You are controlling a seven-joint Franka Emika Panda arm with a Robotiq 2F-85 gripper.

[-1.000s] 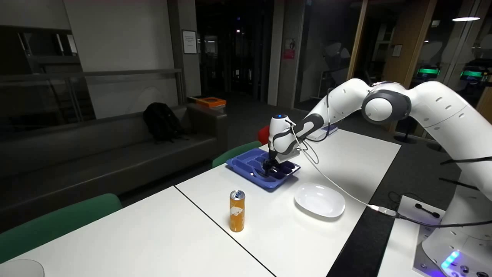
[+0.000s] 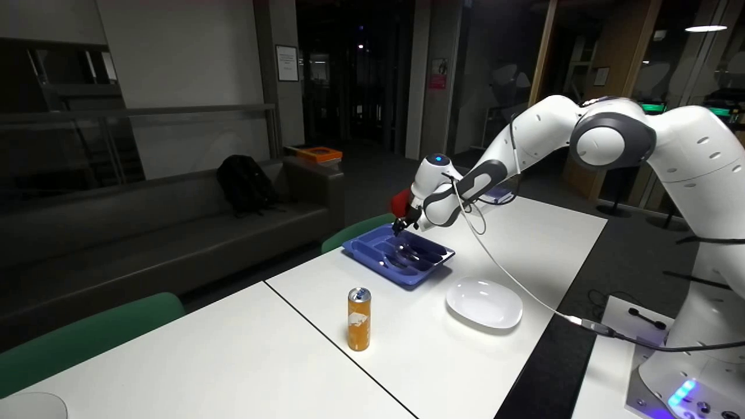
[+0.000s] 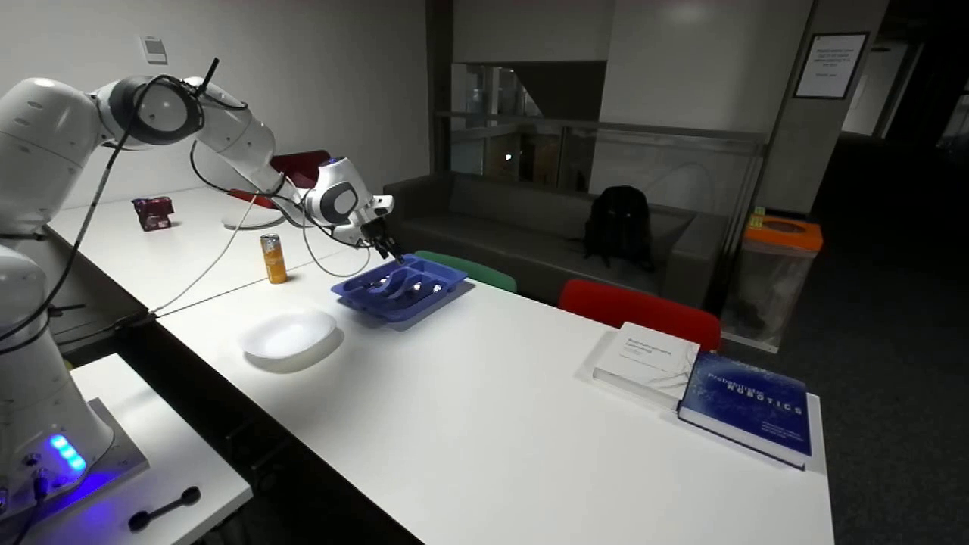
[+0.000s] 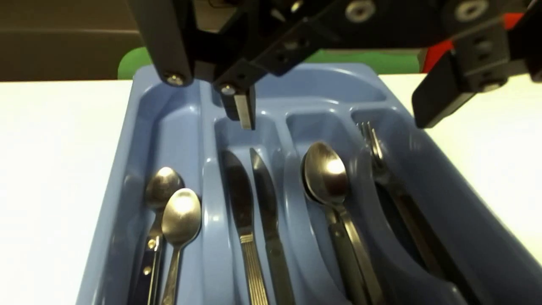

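My gripper is open above the far part of the blue cutlery tray [image 4: 208,203], its fingers wide apart and nothing between them. In the wrist view, two small spoons [image 4: 181,216] lie in the left compartment. Two knives [image 4: 239,190] share the narrow one beside it. Stacked spoons [image 4: 326,173] rest in the following slot, and a fork [image 4: 378,150] with other dark-handled cutlery lies in the right one. A curved compartment at the tray's far end looks empty. From outside, the gripper [image 3: 388,249] hangs over the tray's far edge.
A white dish [image 2: 483,302] and an orange can [image 2: 359,320] stand on the table near the tray. Two books [image 3: 746,404] lie at the table's far end in exterior view 2. Between dish and books the tabletop is clear. A cable [image 2: 510,272] hangs from the arm.
The gripper has risen out of the tray and tilted, moving slightly toward its far edge. The tray, can and dish stay where they were.
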